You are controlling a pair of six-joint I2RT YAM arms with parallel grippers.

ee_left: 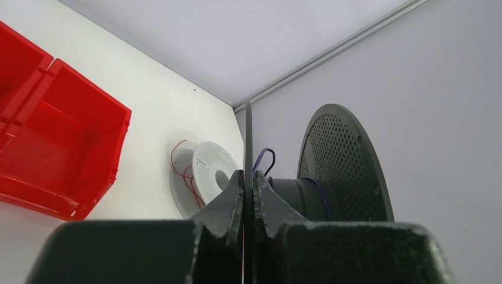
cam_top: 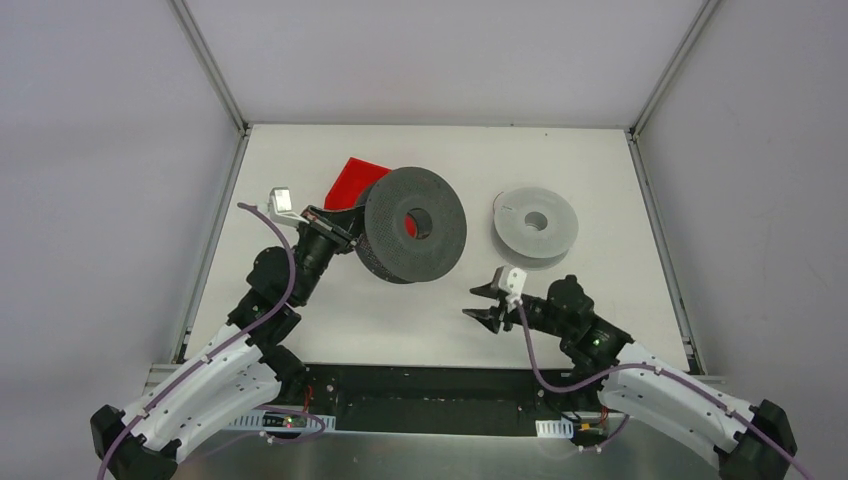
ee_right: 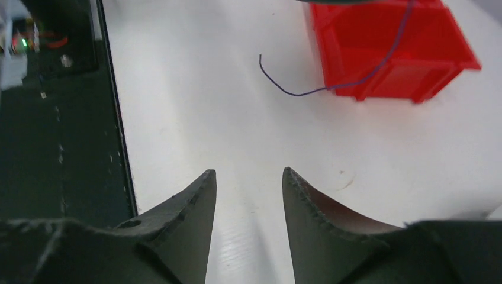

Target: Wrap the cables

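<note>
A large dark grey spool (cam_top: 440, 245) is held up over the table, and my left gripper (cam_top: 360, 218) is shut on the thin rim of one flange. In the left wrist view that flange (ee_left: 248, 139) appears edge-on between the fingers. A few turns of blue-purple cable (ee_left: 322, 198) lie around the hub, with a small loop standing off it. Below the spool, in the right wrist view, a free length of cable (ee_right: 308, 93) hangs with its end loose. My right gripper stands open, nothing between its fingers, to the lower right of the spool.
A second, pale grey spool (cam_top: 540, 220) lies on the table at right, with red cable (ee_left: 190, 186) on it. Red open bins (ee_left: 65, 136) stand behind the held spool. The table's front middle is clear.
</note>
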